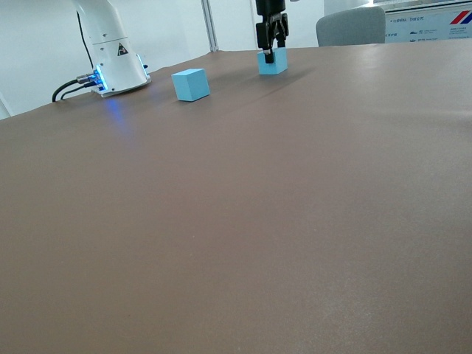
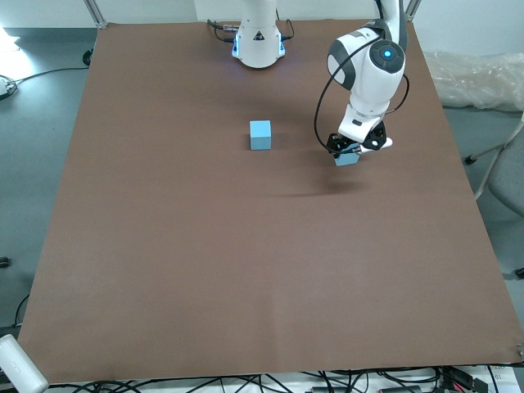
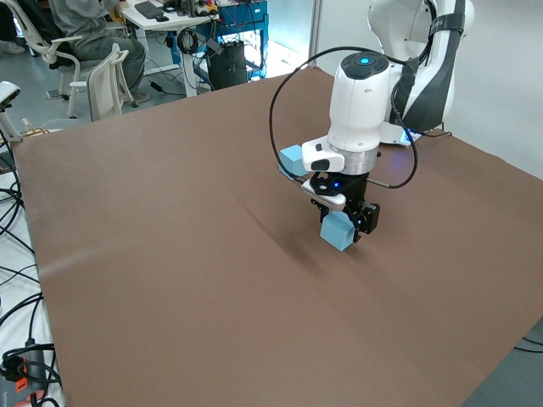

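Two light blue cubes are on the brown table. One cube [image 2: 260, 135] stands alone near the middle back; it also shows in the top view [image 1: 190, 85]. The other cube [image 3: 337, 230] is at my black gripper [image 1: 274, 51], whose fingers come down around it in the top view [image 1: 271, 66] and right view. In the left view the gripper [image 2: 352, 147] hides part of that cube [image 2: 347, 160]. Whether the fingers are closed tightly on it or just around it I cannot tell.
The arm's white base [image 2: 259, 41] stands at the back of the table [image 2: 246, 262], with cables beside it. The front and left of the tabletop are clear. A chair [image 2: 508, 172] is beyond the right edge, and cables lie past the front edge.
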